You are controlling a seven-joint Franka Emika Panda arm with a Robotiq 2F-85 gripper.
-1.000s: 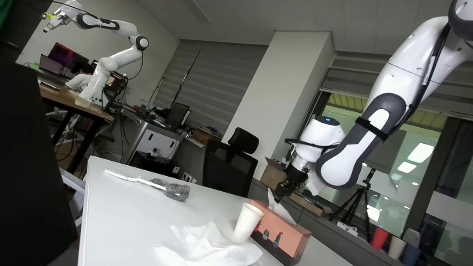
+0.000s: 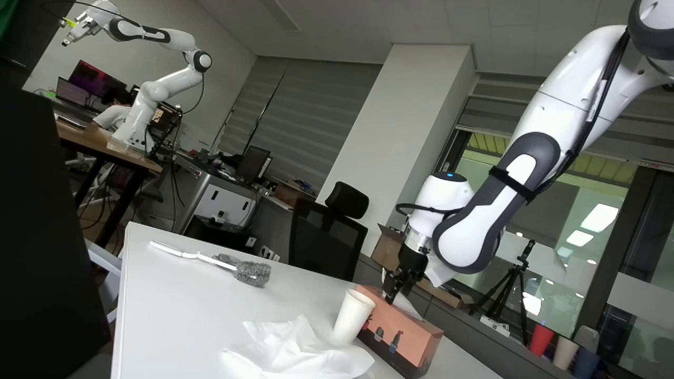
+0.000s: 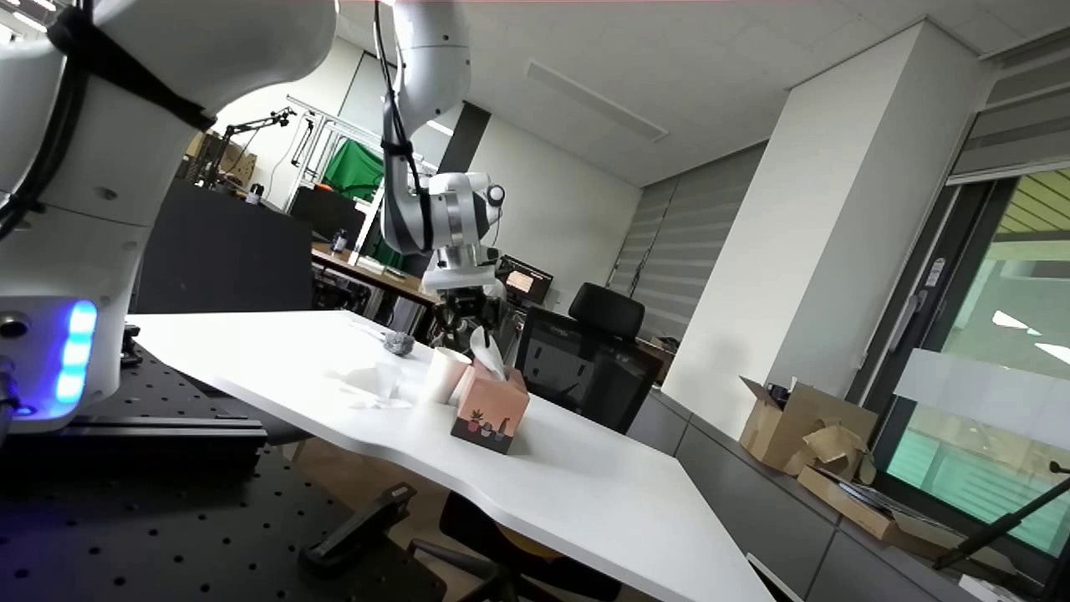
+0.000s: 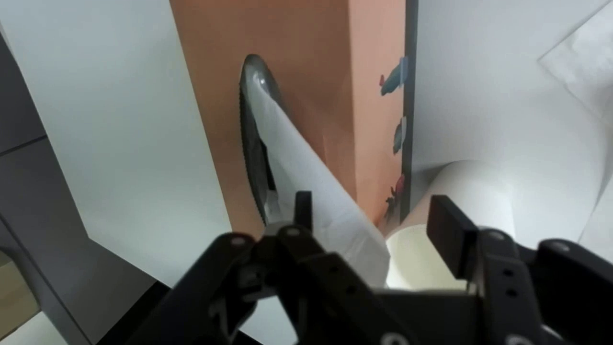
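Observation:
A pink tissue box (image 2: pixel 401 331) with a dark lower band stands on the white table. From the slot in its top rises a white tissue (image 4: pixel 322 189), its loose end lying between my fingers in the wrist view. My gripper is low over the box, its fingers apart, with the tissue close to the left one in the wrist view. One finger (image 4: pixel 303 212) is over the tissue's slot side, the other by the cup. Whether either touches the tissue is hard to tell. A white paper cup (image 2: pixel 354 316) stands upright against the box's side.
Crumpled white tissue (image 2: pixel 297 350) lies on the table in front of the cup. A grey-headed brush with a white handle (image 2: pixel 208 259) rests farther off to the left. In exterior view 2, the table (image 3: pixel 572 502) is bare to the right of the box.
My arm has come down and slightly to the left in exterior view 1, bringing the gripper from above and beside the tissue to around it. The box, cup and brush have stayed put.

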